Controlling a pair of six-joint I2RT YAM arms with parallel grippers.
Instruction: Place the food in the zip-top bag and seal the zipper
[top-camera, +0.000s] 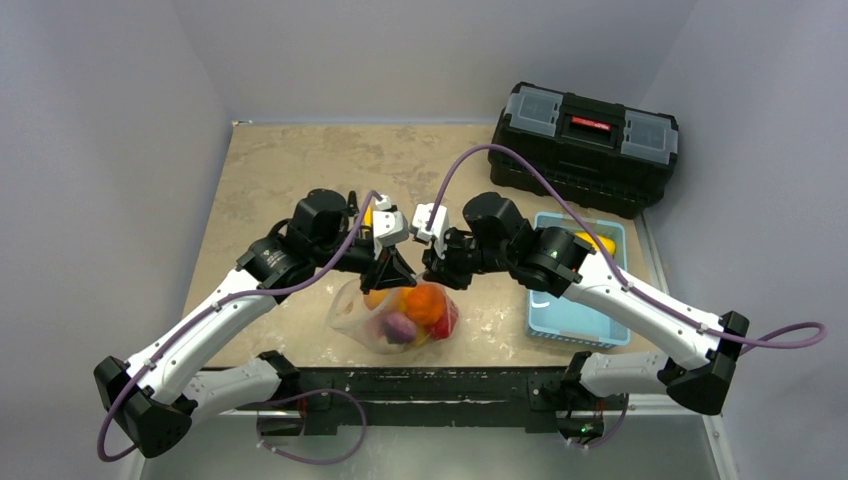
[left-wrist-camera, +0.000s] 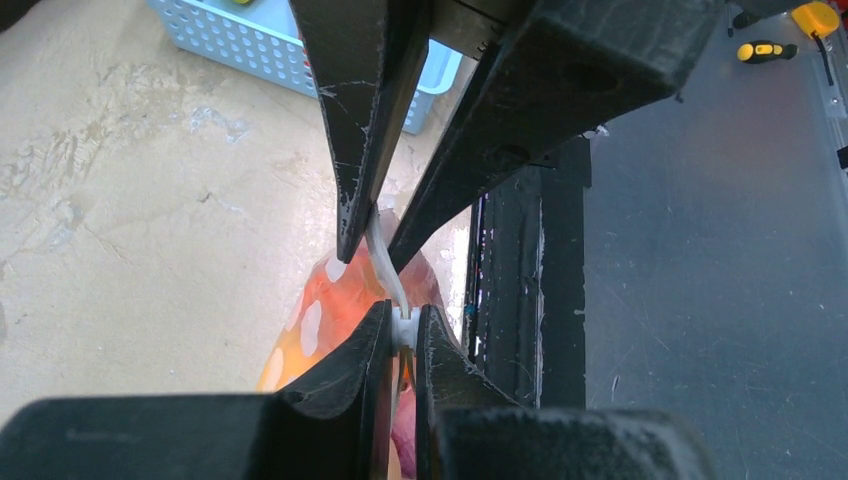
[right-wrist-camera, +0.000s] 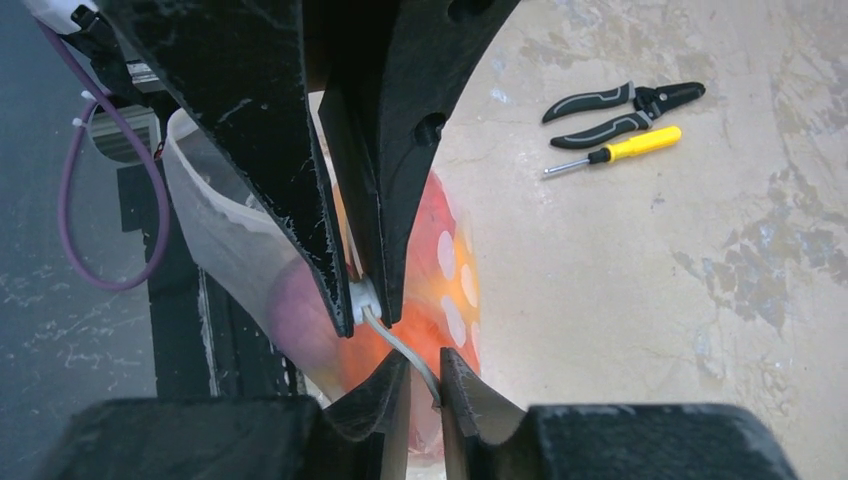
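The clear zip top bag (top-camera: 348, 312) stands near the table's front edge. Inside it are an orange item (top-camera: 425, 305), a purple item (top-camera: 398, 328) and a red item (top-camera: 444, 320). My left gripper is shut on the white zipper slider (right-wrist-camera: 366, 298) at the bag's top edge. Further along that edge, my right gripper has its fingers part open around the zipper strip (right-wrist-camera: 405, 350). A gap shows beside the strip in the left wrist view. On the left, the bag's mouth (right-wrist-camera: 215, 185) gapes.
At the right sits a blue basket (top-camera: 578, 333) with a yellow item in it. A black toolbox (top-camera: 588, 150) occupies the back right. Pliers (right-wrist-camera: 630, 115) and a yellow screwdriver (right-wrist-camera: 640, 143) lie on the table. Bare tabletop (top-camera: 300, 160) stretches across the back left.
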